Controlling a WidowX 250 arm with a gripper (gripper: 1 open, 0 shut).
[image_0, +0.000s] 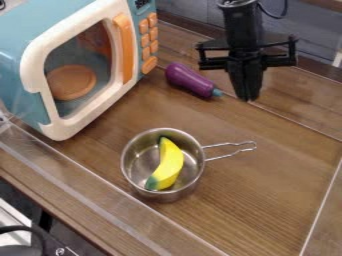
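Observation:
My black gripper hangs in the upper right, shut, with nothing visible between its fingers, just right of a purple toy eggplant lying on the wooden counter. A yellow toy banana lies inside a steel saucepan whose handle points right.
A toy microwave in teal and white stands at the left, with a round orange item visible inside. The counter right of the saucepan is clear. A wall edge runs along the back, and dark cabling shows at the lower left.

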